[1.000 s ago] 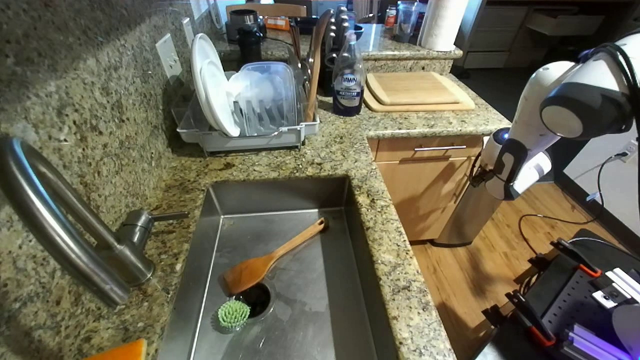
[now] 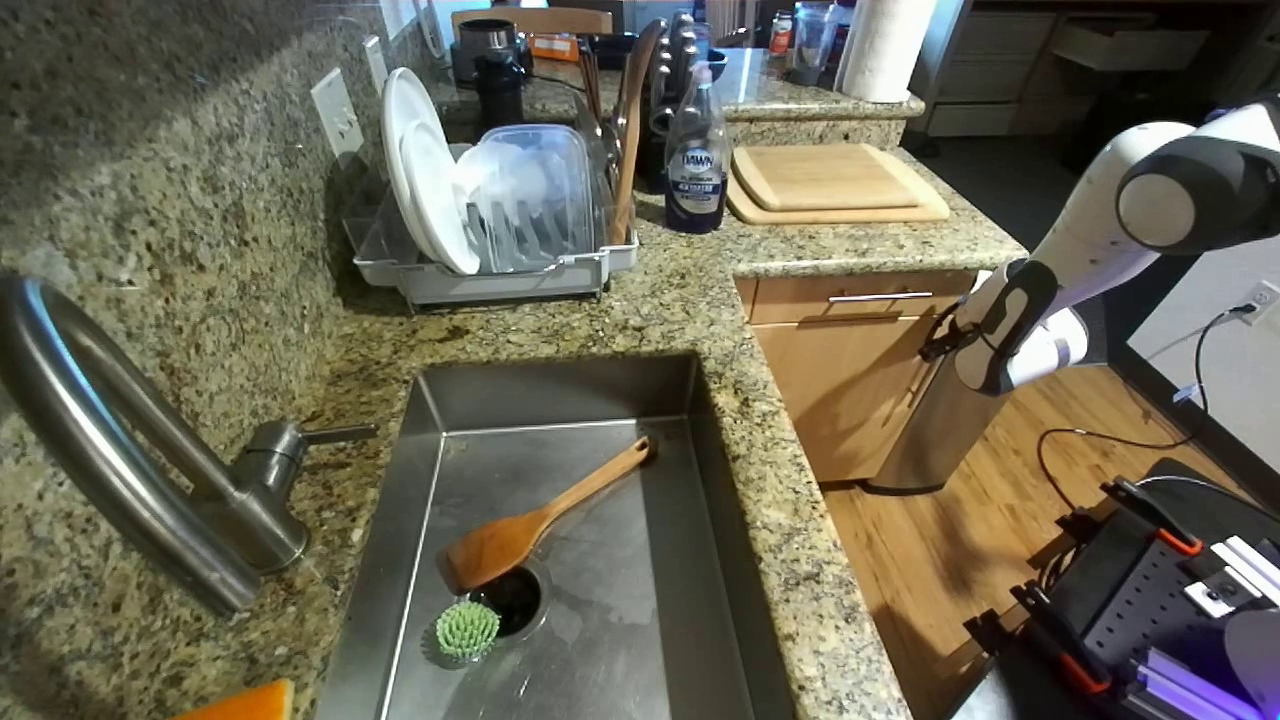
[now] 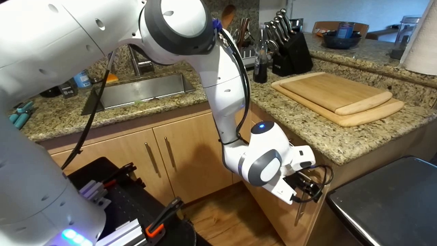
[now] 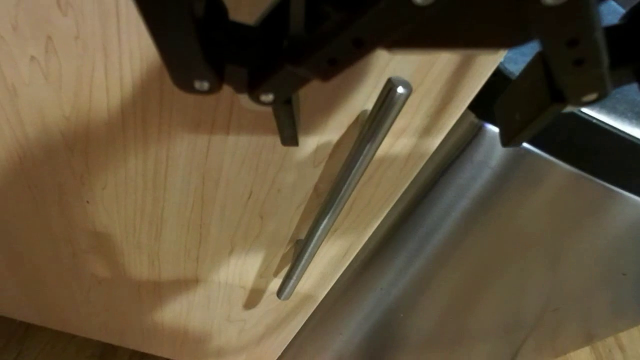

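Observation:
In the wrist view a round metal bar handle (image 4: 345, 186) runs diagonally across a light wood cabinet door (image 4: 180, 180). My gripper is open above it, and the handle's upper end lies in view between the spread fingers. Nothing is held. In exterior view 2 the gripper (image 3: 310, 184) hangs below the counter, close in front of the cabinet at the right, where it partly hides the handle (image 3: 301, 211). From exterior view 1 the gripper (image 2: 944, 340) appears near the cabinet door (image 2: 834, 390); whether it touches cannot be told.
A stainless appliance side (image 4: 468, 258) stands right beside the door. Its dark top (image 3: 389, 201) is close to the gripper. Above is the granite counter with cutting boards (image 3: 340, 98). A drawer handle (image 2: 882, 296) juts out above the door. The sink (image 2: 576, 540) holds a wooden spatula (image 2: 546, 516).
In exterior view 1 the forearm has shifted and the wrist has turned, with the gripper now slightly left and nearer the cabinet. The cabinet and sink contents look unchanged.

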